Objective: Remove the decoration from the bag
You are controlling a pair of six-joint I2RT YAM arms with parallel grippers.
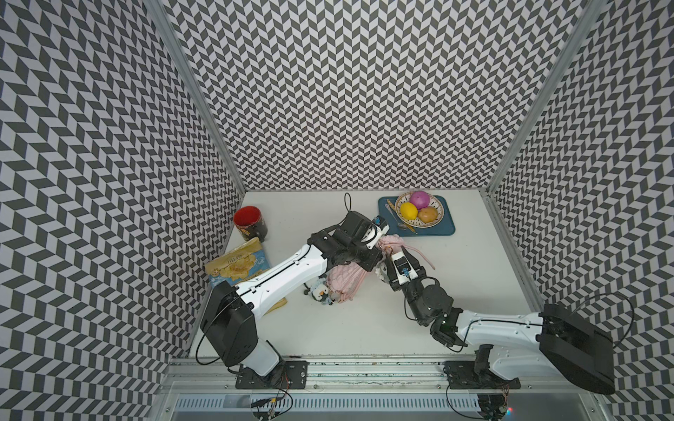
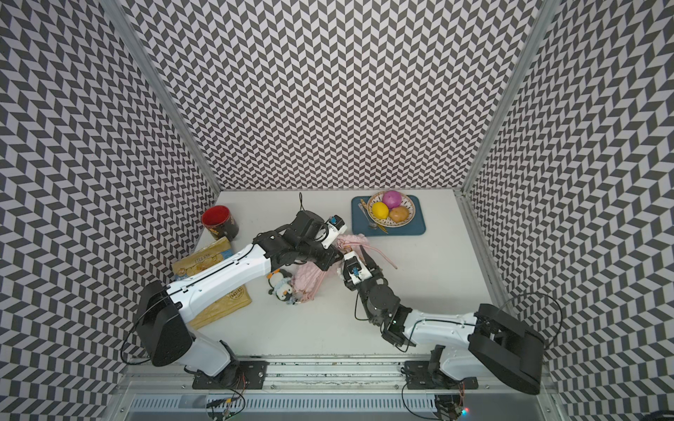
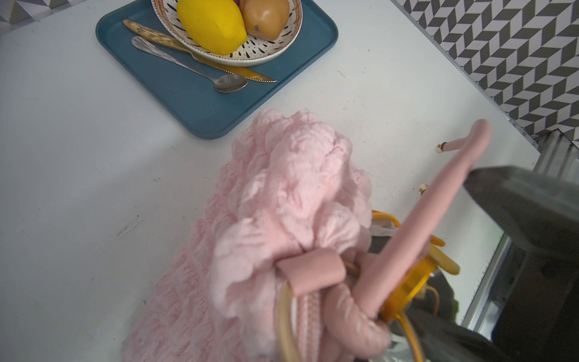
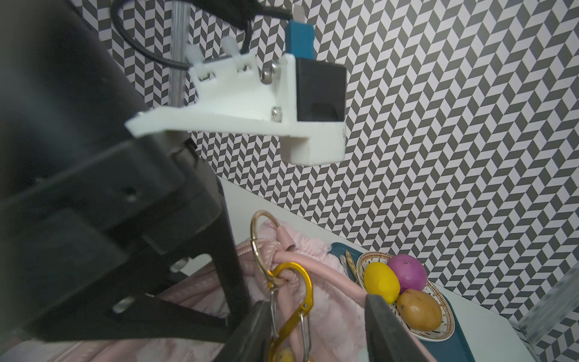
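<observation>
The pink fluffy bag [image 3: 289,181] lies mid-table with its zip, strap [image 3: 416,235] and gold ring [image 4: 259,247] showing. From that ring hangs the decoration's gold carabiner; its lower part is mostly hidden, with bits of grey and green visible in the left wrist view. My left gripper [image 1: 376,262] is shut on the bag, though its fingertips' exact hold is hard to make out. Right beside it, my right gripper is open, one finger on either side of the carabiner, which appears in the gap between them.
A blue tray [image 1: 449,228] with cutlery and a fruit bowl [image 1: 400,219] stands behind. A penguin plush [image 1: 321,289] rests left of the bag. Farther left are a red-lined mug [image 1: 251,226] and a patterned pouch [image 1: 235,265]. The right front table is free.
</observation>
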